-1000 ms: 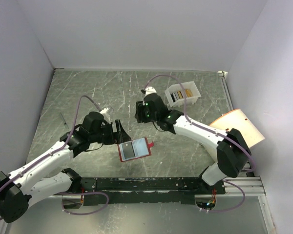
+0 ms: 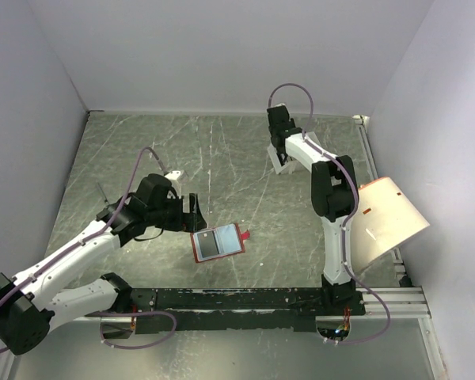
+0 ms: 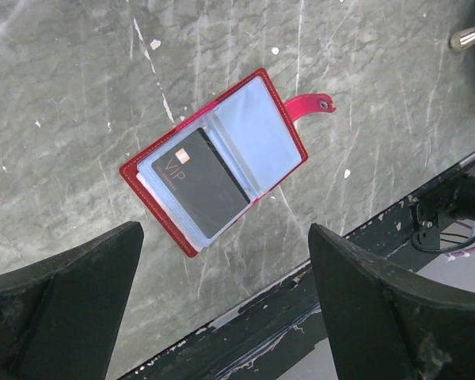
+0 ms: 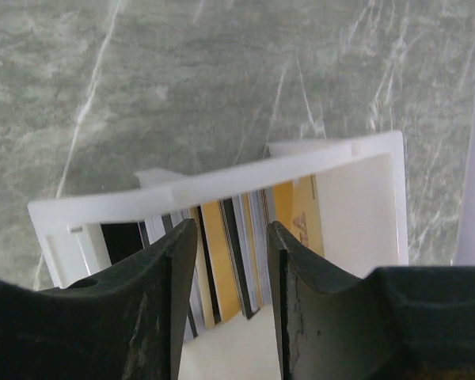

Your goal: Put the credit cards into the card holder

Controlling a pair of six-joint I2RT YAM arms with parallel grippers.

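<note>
The open card holder [image 3: 257, 131] with red edging and clear sleeves lies near the front middle, a black VIP card [image 3: 196, 180] in it. My left gripper [image 2: 191, 215] hangs open just above it, nothing between its fingers. At the back right, my right gripper is over a white box [image 4: 356, 198] of upright cards [image 4: 222, 253] in gold, black and grey; its fingers are apart above the cards, holding nothing that shows. The top view hides most of the box behind the right arm.
A tan board [image 2: 388, 222] leans at the right edge. The middle and left of the grey marble tabletop [image 2: 222, 174] are mostly clear. White walls enclose the back and sides.
My right arm has swung from the middle, beside the holder, up and right to over the white box. The left arm and the card holder look unchanged.
</note>
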